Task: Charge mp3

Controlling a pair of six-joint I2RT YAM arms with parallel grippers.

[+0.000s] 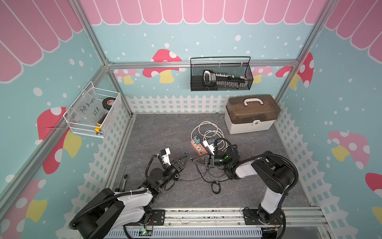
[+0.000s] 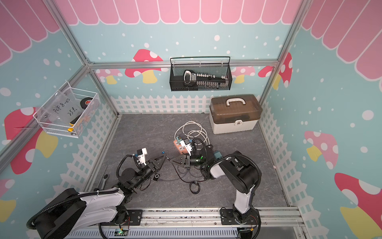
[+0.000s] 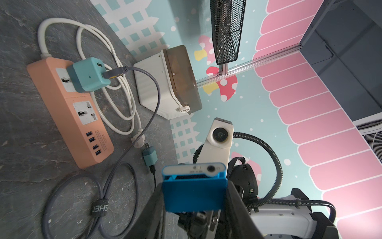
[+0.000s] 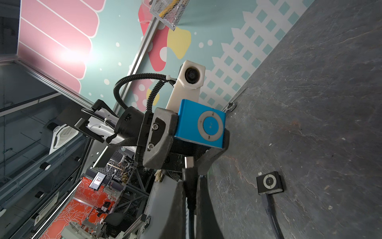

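A small blue mp3 player (image 4: 190,121), its round control wheel showing, is held between the fingers of my left gripper (image 1: 186,154). In the left wrist view the player (image 3: 195,194) stands between both fingertips, its edge with a round socket upward. My right gripper is shut on a thin black cable plug (image 4: 189,173) whose metal tip points up out of the fingers. In the right wrist view that tip stands just below the player, apart from it as far as I can tell. Both grippers face each other above the grey table.
An orange power strip (image 3: 65,119) carries a teal charger (image 3: 90,74) with a grey cable. A second teal adapter (image 3: 149,156) lies nearby. A black mp3 player (image 4: 269,182) with a cable rests on the table. Behind stands a toolbox (image 1: 251,115); the back left table is clear.
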